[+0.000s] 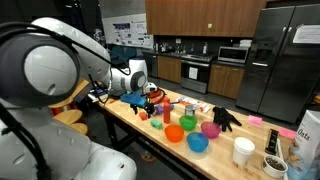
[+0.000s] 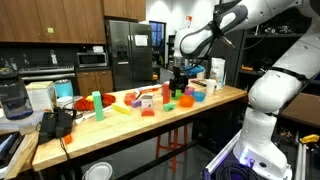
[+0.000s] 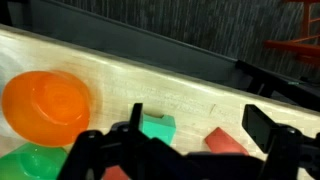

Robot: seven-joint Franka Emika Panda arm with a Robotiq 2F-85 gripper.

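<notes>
My gripper hangs over the wooden table (image 3: pixel 112 92) near its edge, fingers wide apart with nothing held. In the wrist view, a green block (image 3: pixel 158 127) lies below, close to the left finger. A red block (image 3: pixel 225 142) lies below, nearer the right finger. More red shows at the bottom, partly hidden by the gripper. An orange bowl (image 3: pixel 45 108) sits left of the fingers, above a green bowl (image 3: pixel 33 163) cut off by the frame. In the first exterior view, the gripper (image 1: pixel 138 101) appears over the table's left part.
Blue (image 1: pixel 197 142) and pink (image 1: pixel 210 130) bowls stand right of the orange one, with a white cup (image 1: pixel 242 151) farther right. A red bottle (image 1: pixel 166 113) stands upright nearby. A kitchen is behind the gripper. Dark floor lies beyond the table edge.
</notes>
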